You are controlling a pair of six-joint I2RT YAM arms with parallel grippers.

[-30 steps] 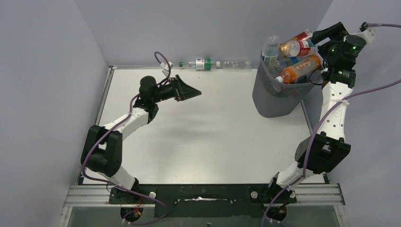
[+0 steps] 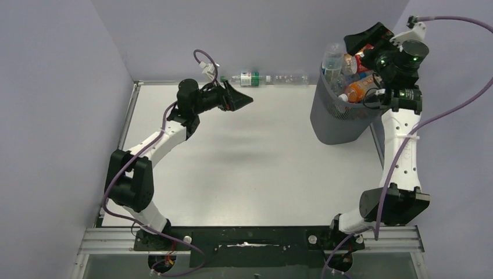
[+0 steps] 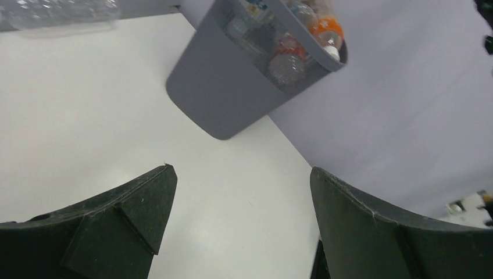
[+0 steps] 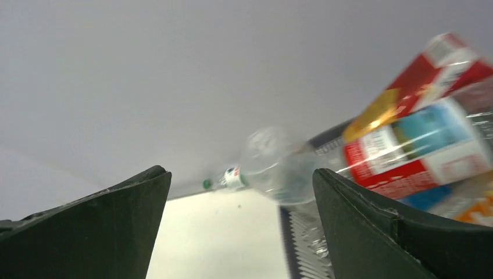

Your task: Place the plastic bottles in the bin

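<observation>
Two clear plastic bottles lie along the table's back edge: a green-labelled one [image 2: 250, 79] and a plain one [image 2: 288, 79], also in the left wrist view [image 3: 64, 13]. The grey bin [image 2: 334, 128] at the back right is heaped with bottles, among them an orange one [image 2: 359, 88] and a red-labelled one [image 4: 415, 157]. My left gripper [image 2: 235, 100] hangs open, empty, over the table just in front of the lying bottles. My right gripper [image 2: 363, 40] is open over the bin's heap, with nothing visibly held between its fingers.
The middle and front of the white table [image 2: 244, 174] are bare. Walls [image 2: 250, 35] enclose the back and both sides. Purple cables hang along both arms.
My right gripper has swung left from the bin's right side to over the heap. My left gripper has moved slightly toward the back and right.
</observation>
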